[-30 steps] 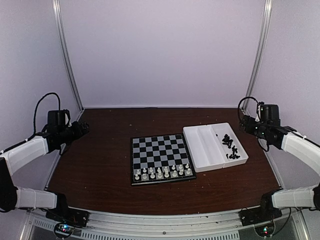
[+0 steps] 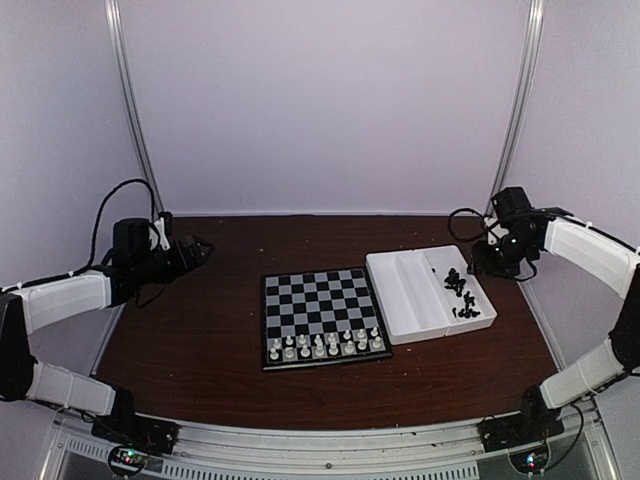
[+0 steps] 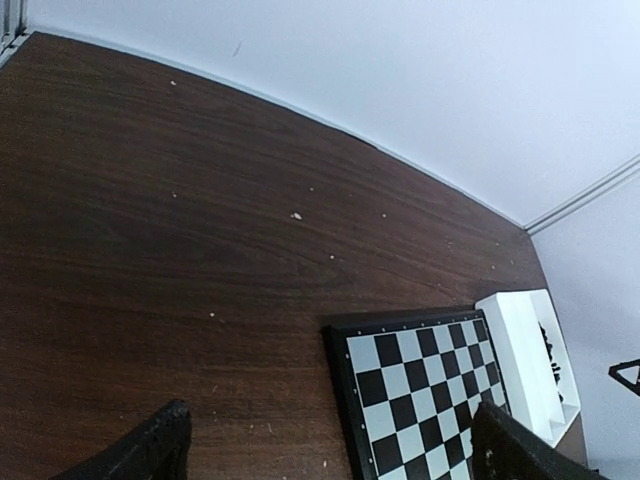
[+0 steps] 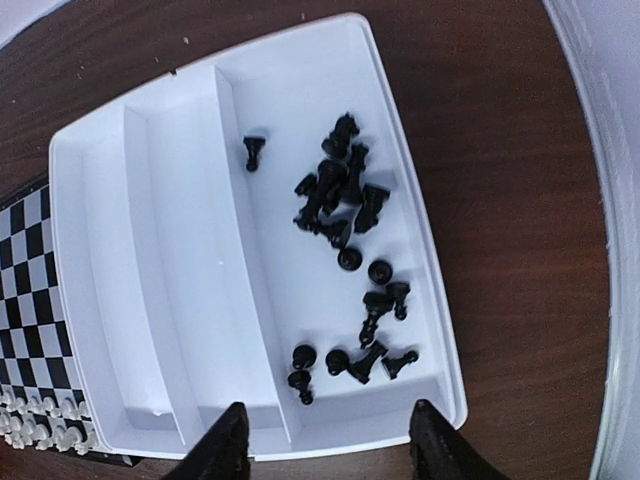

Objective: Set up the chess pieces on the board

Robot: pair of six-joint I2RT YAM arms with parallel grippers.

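Note:
The chessboard (image 2: 315, 305) lies mid-table, white pieces (image 2: 332, 345) standing along its near rows. To its right, a white tray (image 2: 410, 290) holds several black pieces (image 4: 330, 185), lying and standing, in its right compartment. My right gripper hangs over the tray's right side, fingers apart, nothing between them, looking down on the pieces. My left gripper is raised over the left of the table, open and empty, the board to its front right.
Bare table (image 2: 200, 330) surrounds the board on the left and front. White walls (image 2: 320, 120) bound the back and sides, close to the tray's right.
My left gripper has moved right, toward the board. My right gripper has moved and tilted down over the tray. The board and pieces look unchanged.

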